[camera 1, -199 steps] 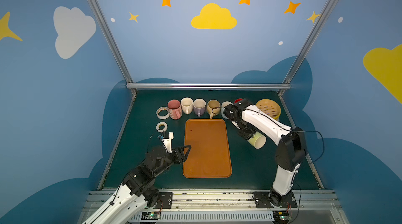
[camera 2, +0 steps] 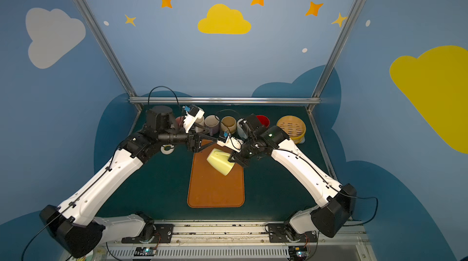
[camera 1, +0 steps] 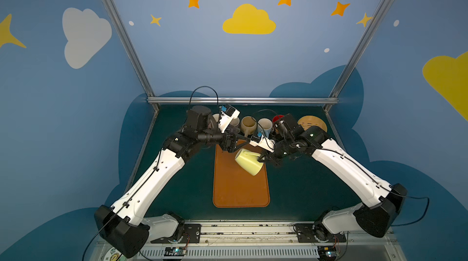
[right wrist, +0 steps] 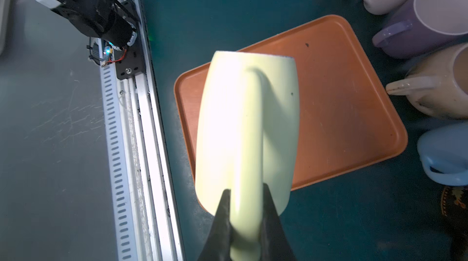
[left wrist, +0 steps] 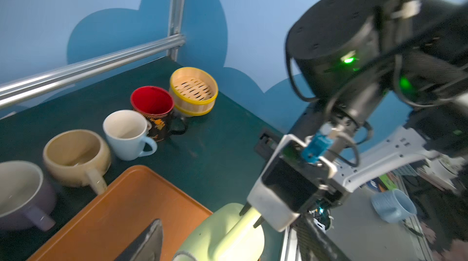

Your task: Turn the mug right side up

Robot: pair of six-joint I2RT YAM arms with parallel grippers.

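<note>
A pale yellow mug (camera 1: pixel 248 162) is held tilted on its side above the orange tray (camera 1: pixel 238 192), with my right gripper shut on its handle, as the right wrist view shows. My left gripper (camera 2: pixel 199 140) stands open just above and to the left of the mug, its fingers empty; in the left wrist view part of the yellow mug lies between and beyond those fingers, not gripped.
A row of mugs stands behind the tray, among them a red one (left wrist: pixel 152 101) and a purple one (right wrist: pixel 429 27), with a round yellow-rimmed basket (camera 2: pixel 291 129) at back right. A white tape roll (camera 2: pixel 167 149) lies left of the tray.
The mug has moved left from the table right of the tray to above the tray in my right gripper. My left arm has risen and come in toward the middle.
</note>
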